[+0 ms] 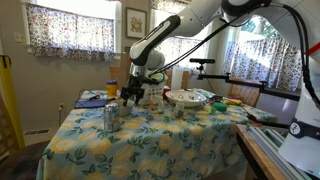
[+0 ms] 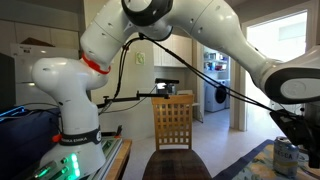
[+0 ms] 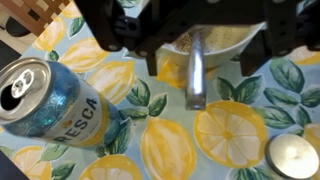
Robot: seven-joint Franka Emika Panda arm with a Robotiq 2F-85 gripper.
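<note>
In the wrist view, my gripper is over a white bowl (image 3: pixel 232 45), its dark fingers apart. Between them shows the metal handle (image 3: pixel 196 80) of a utensil, which leans out over the near rim; a gap to each finger is visible. The bowl holds something tan and grainy, mostly hidden by the gripper. A blue Fresca can (image 3: pixel 65 105), its top opened, stands to the left. In exterior view 1 the gripper (image 1: pixel 130 96) is low over the table's far left part, behind the can (image 1: pixel 111 118).
A small white candle-like disc (image 3: pixel 293 156) lies right of the bowl in the wrist view. The lemon-print tablecloth (image 1: pixel 150 155) is clear at the front. A large white bowl (image 1: pixel 187 97) and a yellow-and-blue container (image 1: pixel 94 101) stand farther back.
</note>
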